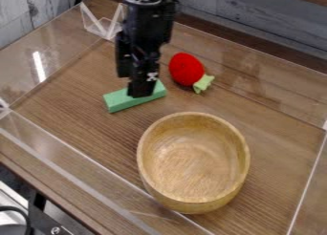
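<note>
My black gripper (136,74) hangs open over a green block (128,100) on the wooden table, left of centre, its fingers at or just above the block's upper part. A red oval object (186,67) with a light green leafy end lies to the upper right of the gripper. A round wooden bowl (192,162) sits at the lower middle.
A clear plastic rack (102,19) stands at the upper left, and a wall runs along the back. The table's right side and left middle are clear. A black cable lies at the lower left corner.
</note>
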